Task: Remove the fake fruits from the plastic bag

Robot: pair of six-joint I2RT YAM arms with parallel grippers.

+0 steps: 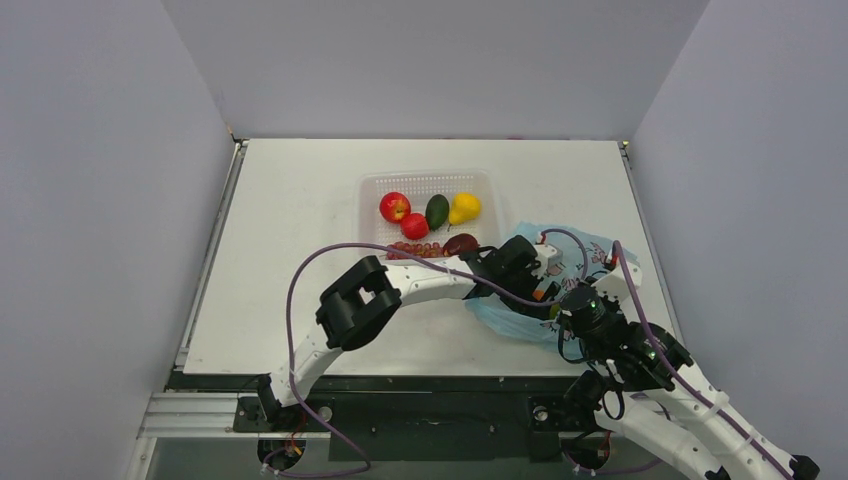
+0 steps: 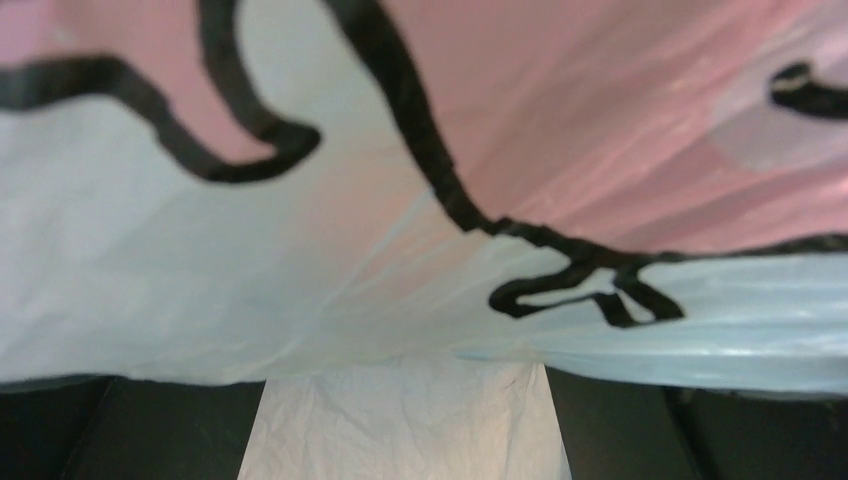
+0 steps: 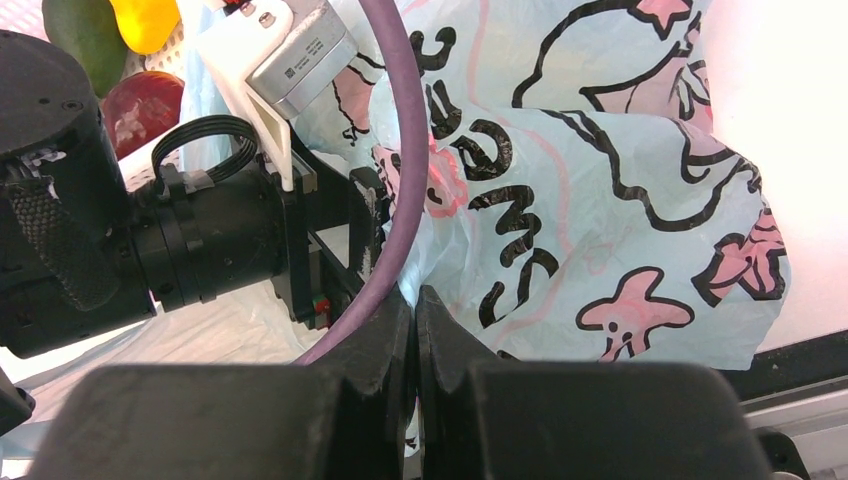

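The light-blue plastic bag with cartoon prints lies at the table's right. My left gripper is inside or against it, open, bag film filling its view. A small orange and green patch shows beside it in the top view, too small to identify. My right gripper is shut on a gathered strip of the bag. A white basket holds a red apple, another red fruit, avocado, yellow pear, grapes and a dark-red fruit.
The table's left half is clear. My left arm reaches across the front middle to just below the basket. Both arms crowd the right front, with loose purple cables over them. Walls stand at the sides and back.
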